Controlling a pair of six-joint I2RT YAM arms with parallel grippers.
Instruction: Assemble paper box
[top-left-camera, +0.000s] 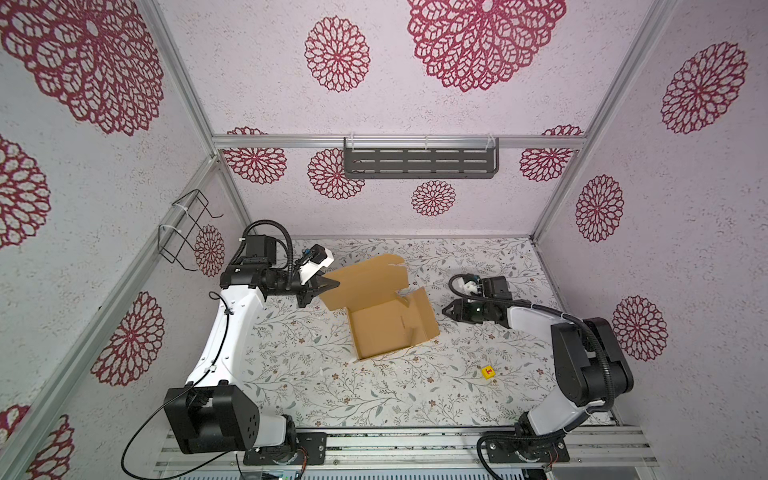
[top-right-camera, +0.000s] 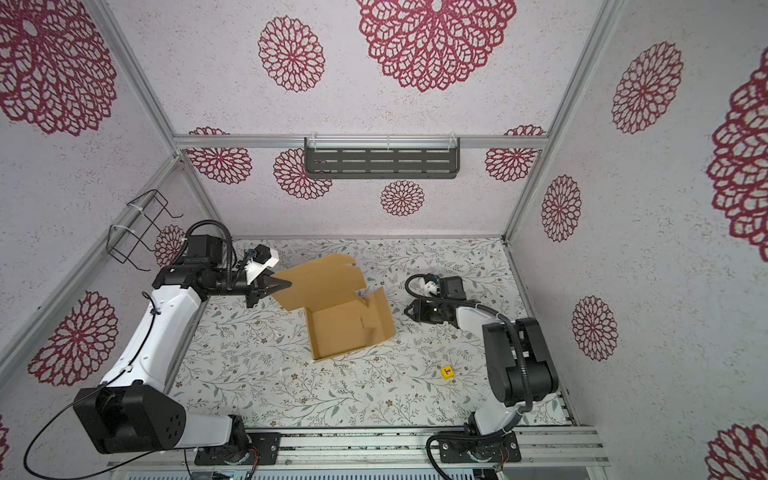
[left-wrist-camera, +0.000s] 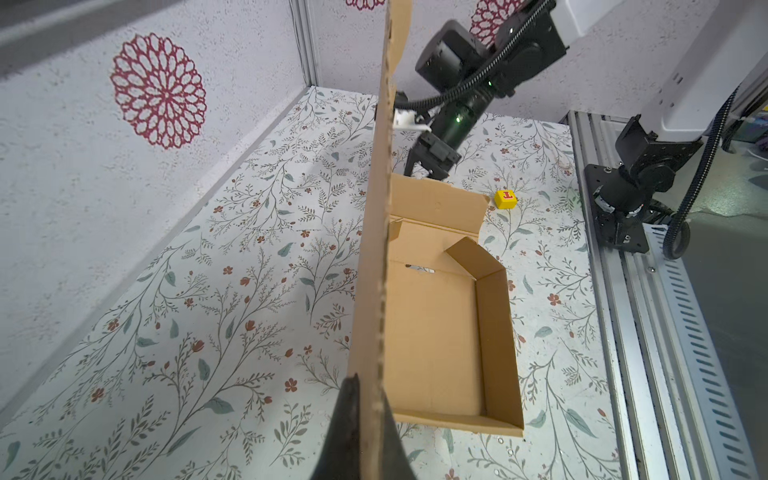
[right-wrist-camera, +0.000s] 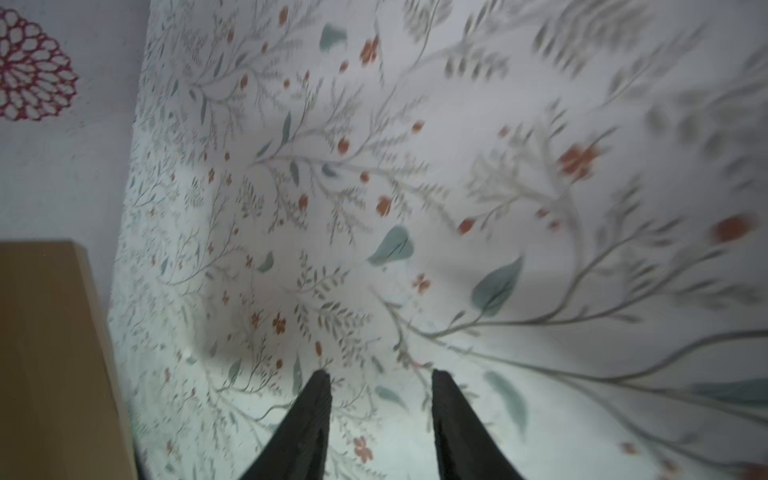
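Note:
The brown cardboard box (top-left-camera: 382, 329) sits on the table between the arms, its lid panel (top-left-camera: 372, 280) standing up at the back and a side flap (top-left-camera: 421, 317) folded outward on the right. At the lid's left edge my left gripper (top-left-camera: 326, 284) is shut on the cardboard; from the left wrist view, the lid panel (left-wrist-camera: 374, 240) runs edge-on between the fingers. My right gripper (top-left-camera: 449, 310) stands apart from the box on its right. Its fingers (right-wrist-camera: 316, 420) are parted with only table showing between them, and part of the box shows blurred at the right wrist view's left edge.
A small yellow cube (top-left-camera: 488, 372) lies at the front right. A grey shelf (top-left-camera: 421, 163) hangs on the back wall, and a wire rack (top-left-camera: 185, 228) is on the left. The table is clear in front of the box.

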